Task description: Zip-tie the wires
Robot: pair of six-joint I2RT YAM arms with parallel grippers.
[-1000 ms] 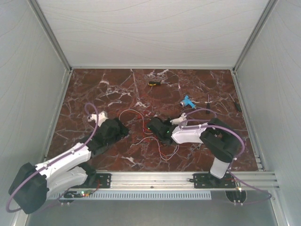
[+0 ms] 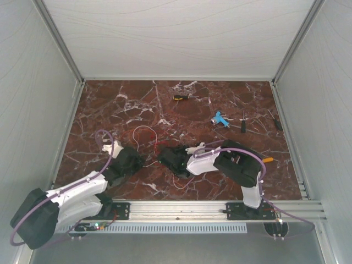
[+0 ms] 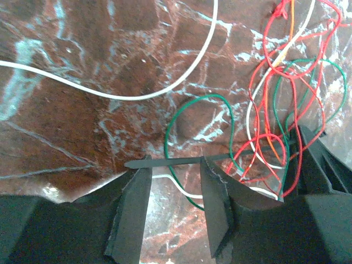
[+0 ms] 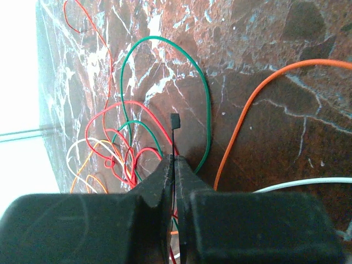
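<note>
A tangle of red, green, white and orange wires (image 3: 291, 104) lies on the dark marble table beside my right gripper. From the right gripper, shut, a thin black zip tie (image 4: 175, 122) sticks out, its square head showing past the fingertips. In the left wrist view the zip tie (image 3: 220, 157) appears as a dark strip running from the right gripper across the tips of my left gripper. The left gripper's fingers stand apart, and the strip crosses at their tips. Whether the tie passes around the wires cannot be told.
A blue tool (image 2: 220, 119) and a screwdriver (image 2: 243, 124) lie to the right on the table. A yellow-black tool (image 2: 180, 97) is at the back. Loose white wire (image 3: 165, 91) curves close to the left gripper. The far left table is clear.
My right gripper has moved left, close to the left one, carrying the tie and drawing wire loops along. The left gripper has shifted only slightly, down and to the left.
</note>
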